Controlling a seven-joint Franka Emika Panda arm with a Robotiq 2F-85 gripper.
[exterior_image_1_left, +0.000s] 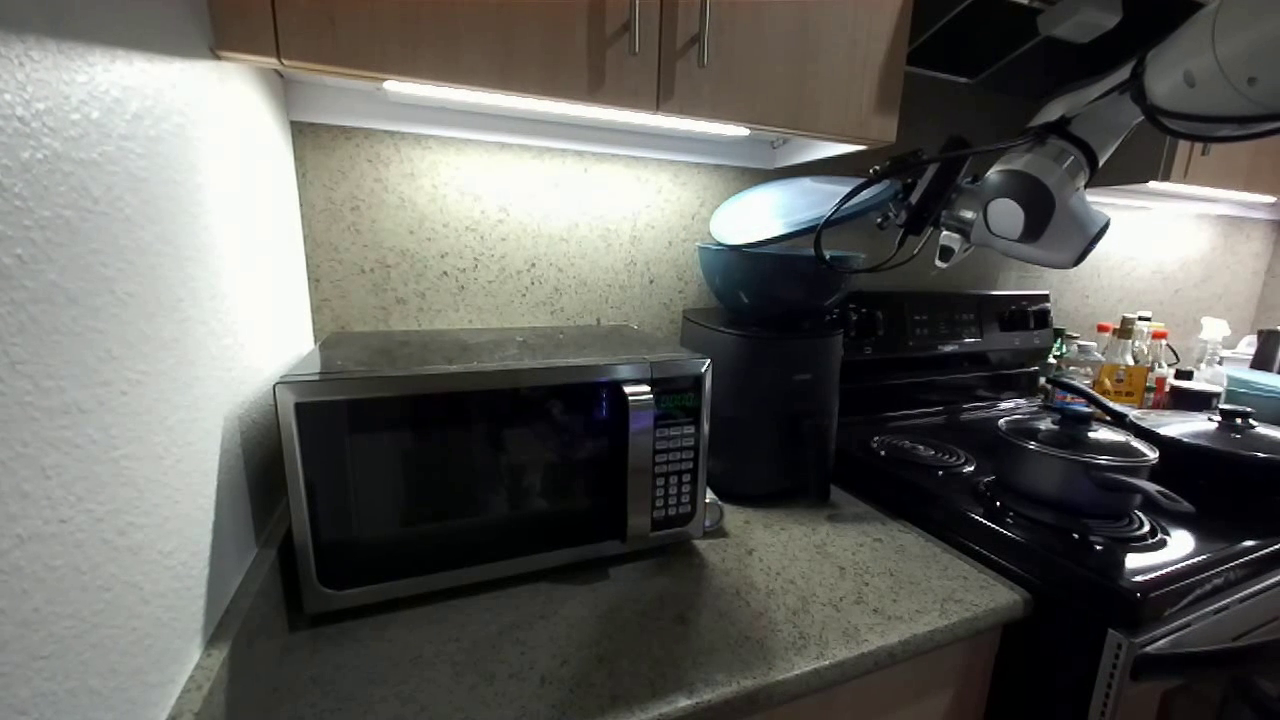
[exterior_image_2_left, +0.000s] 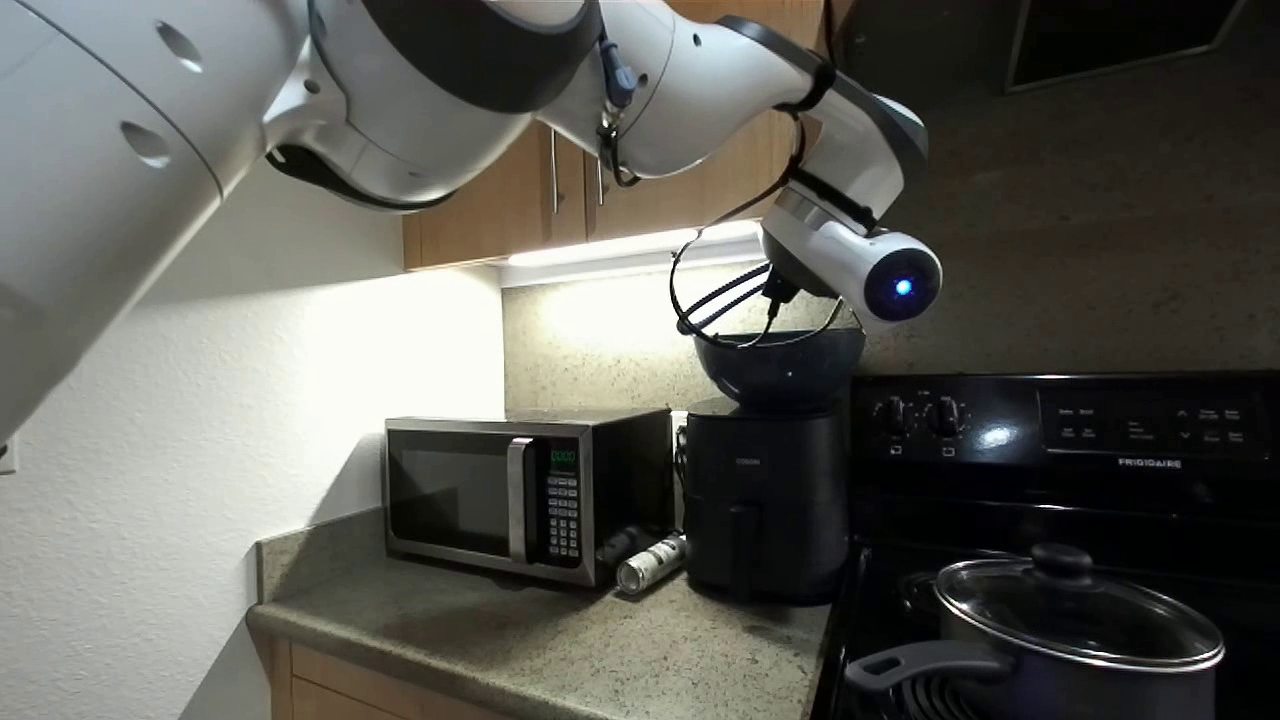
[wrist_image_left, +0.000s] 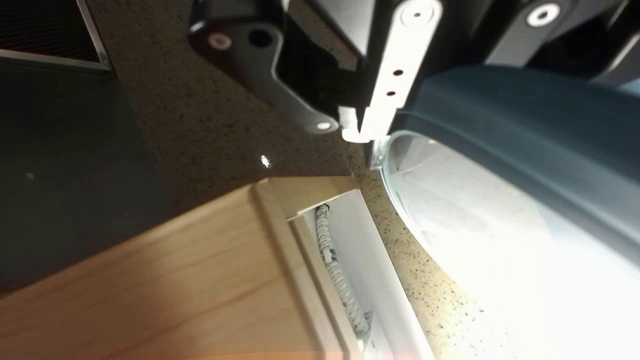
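A round, light blue dish or lid is tilted over the dark blue bowl, its lower edge close to the bowl's rim; contact is unclear. My gripper is shut on the dish's edge, with the pale dish stretching away to the right in the wrist view. In exterior view 1, the gripper is to the right of the bowl, above the stove. The bowl rests on a black air fryer. The held dish cannot be made out in exterior view 2.
A microwave stands left of the air fryer, with a can between them. Wooden cabinets hang overhead. The stove on the right bears a lidded pot. Counter space in front is free.
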